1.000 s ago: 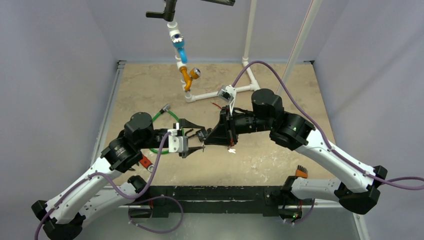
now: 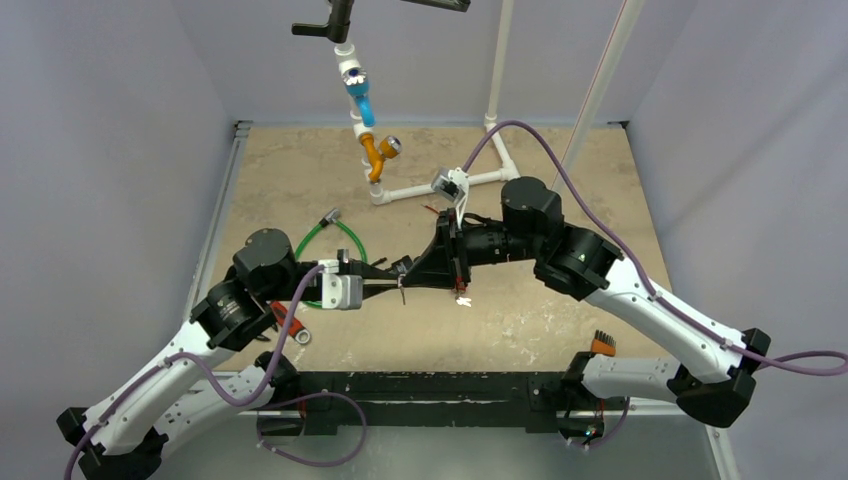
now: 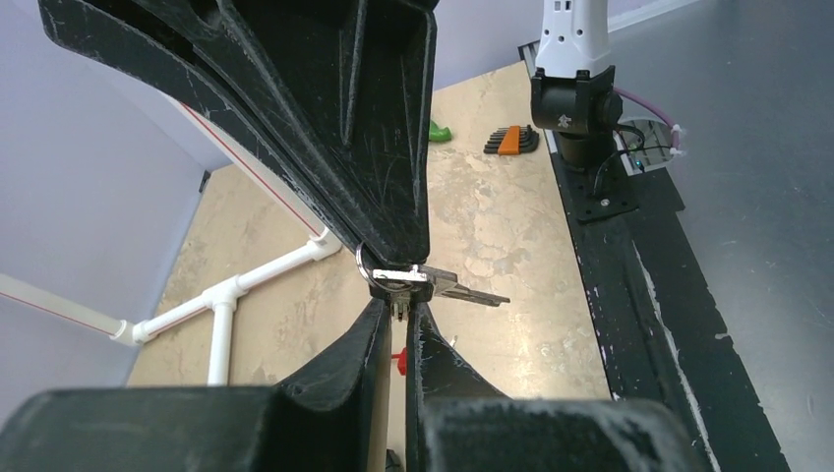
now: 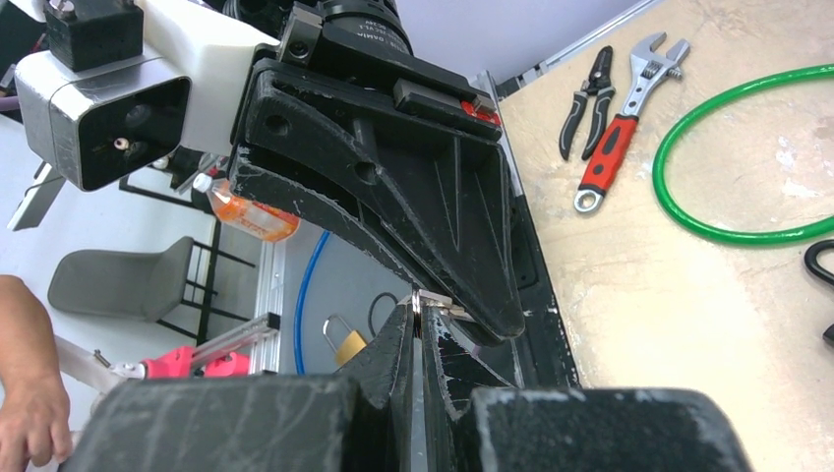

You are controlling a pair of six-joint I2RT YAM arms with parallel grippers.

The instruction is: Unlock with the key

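A small bunch of silver keys (image 3: 425, 279) on a ring (image 3: 362, 262) hangs between both grippers above the table. My right gripper is shut on the ring side. The left gripper has its fingers closed on the keys from the other side; one key blade juts out sideways in the left wrist view. In the top view the tips of the two grippers meet near the middle. Under them a black padlock (image 2: 402, 265) is mostly covered; its shackle (image 4: 818, 261) shows at the right wrist view's edge.
A red lock (image 3: 401, 362) with white keys (image 2: 464, 301) lies nearby. There are also a green hose (image 4: 674, 172), a red-handled wrench (image 4: 610, 152) and cutters (image 4: 586, 108). White pipes (image 3: 256, 277) stand behind. An orange-and-black hex key set lies on the table at front right.
The left gripper has gone from open to shut, its fingers coming together around the keys. Its arm shifted slightly left in the top view. The right gripper stayed shut and nearly still.
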